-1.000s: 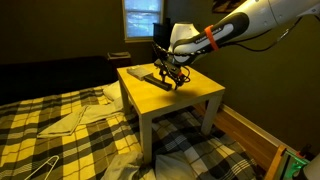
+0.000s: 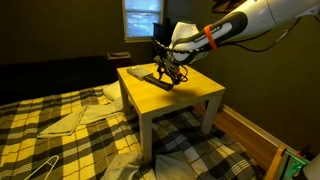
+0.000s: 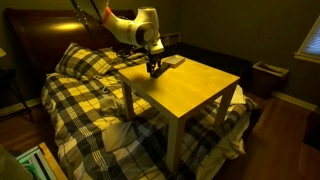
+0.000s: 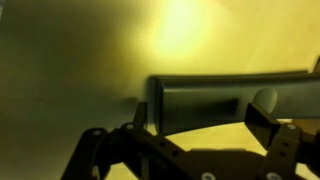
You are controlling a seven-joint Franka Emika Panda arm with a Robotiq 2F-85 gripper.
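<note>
A long dark bar-shaped object (image 4: 230, 98) with a rounded grey spot on its side lies on the table top (image 4: 60, 60) in the wrist view. My gripper is open, its fingertips spread apart near the bar's close side and nothing held between them. In exterior view 1, the dark bar (image 2: 158, 82) rests near the table's left side, and the gripper (image 2: 173, 75) is just above and beside it. From exterior view 2 the gripper (image 3: 154, 70) points down at the table; the bar is hard to make out there.
A pale flat object (image 3: 173, 61) lies on the table close to the gripper; it also shows as a light item (image 2: 140, 71) at the far left corner. Much of the table top (image 3: 200, 85) is bare. A bed with a plaid blanket (image 2: 85, 140) surrounds the table.
My gripper has shifted slightly and sits a little higher over the table than a second ago. The dark bar and the pale object appear unmoved.
</note>
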